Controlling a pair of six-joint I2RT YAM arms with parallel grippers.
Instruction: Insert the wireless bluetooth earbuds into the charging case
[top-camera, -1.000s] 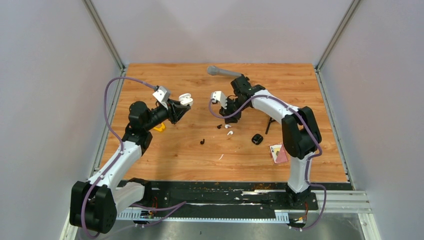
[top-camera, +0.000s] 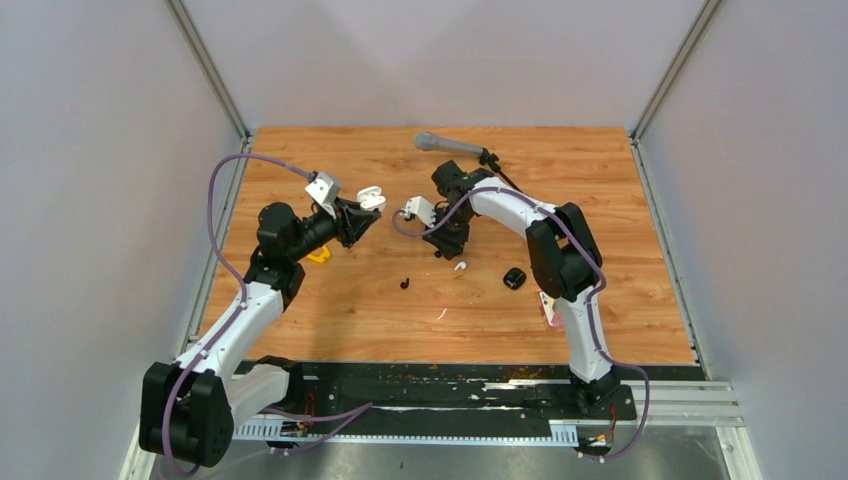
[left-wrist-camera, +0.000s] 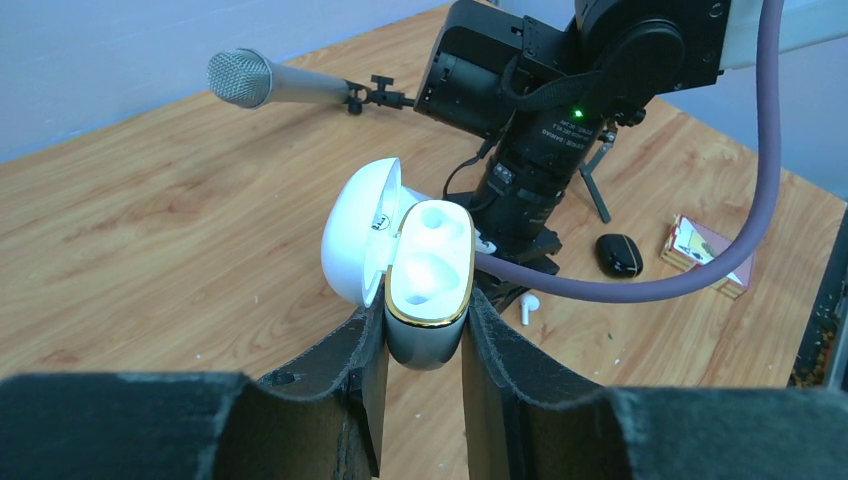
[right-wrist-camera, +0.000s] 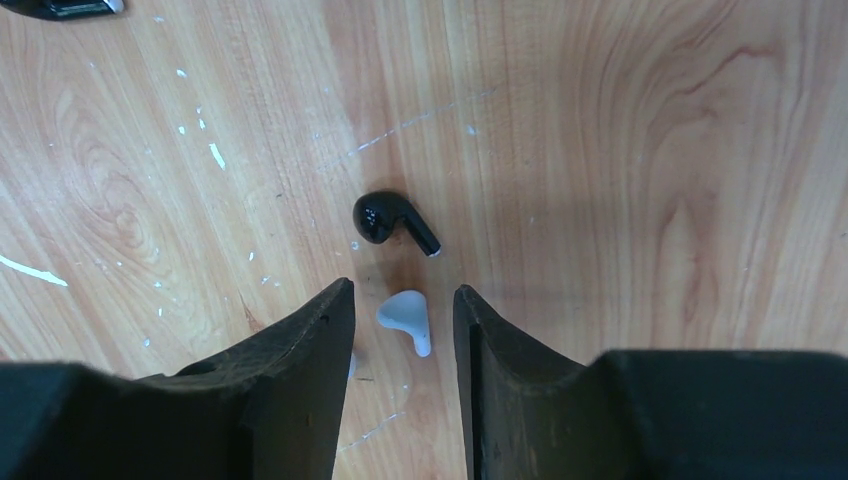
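Note:
The white charging case (left-wrist-camera: 430, 262), lid up, is held upright by my left gripper, shut on its lower body; its two wells show empty. My right gripper stands open over the table, pointing down. Below it a white earbud (right-wrist-camera: 408, 318) lies between the fingertips in the image, not visibly held, with a black earbud (right-wrist-camera: 385, 215) just above it in that view. Another white earbud (top-camera: 460, 265) and another black earbud (top-camera: 405, 283) lie on the table in the top view.
A microphone on a stand (top-camera: 445, 143) lies at the back. A black case (top-camera: 515, 278) and a card box (top-camera: 548, 310) sit on the right. A yellow object (top-camera: 320, 256) is under the left arm. The front middle is mostly clear.
My right arm has moved leftward and slightly toward the front, now over the earbuds near the middle. The left gripper and charging case have not visibly moved.

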